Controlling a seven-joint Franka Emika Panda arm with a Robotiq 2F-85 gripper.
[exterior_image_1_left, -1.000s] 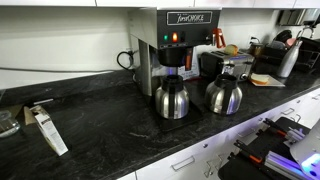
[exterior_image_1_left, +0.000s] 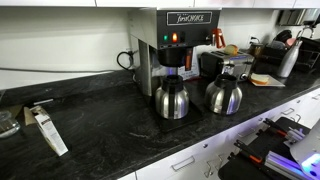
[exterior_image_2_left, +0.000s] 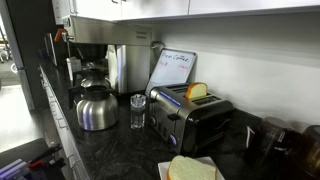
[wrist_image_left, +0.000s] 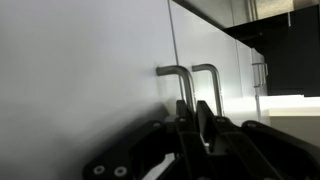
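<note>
In the wrist view, my gripper is shut on a bent metal handle (wrist_image_left: 175, 71) of a pale cabinet door (wrist_image_left: 80, 70). The lower part of this handle runs down between the dark fingers. Just to the right, a second similar handle (wrist_image_left: 205, 68) sits on the neighbouring door, beyond the narrow seam. The doors look flush with each other. Neither exterior view shows the fingers clearly.
On the dark counter (exterior_image_1_left: 70, 135) stand a coffee maker (exterior_image_1_left: 186, 20), two metal carafes (exterior_image_1_left: 172, 100) and a toaster (exterior_image_2_left: 189, 118). Bread (exterior_image_2_left: 190, 169) lies near the toaster. White drawers with handles run below the counter. The counter's left half is mostly clear.
</note>
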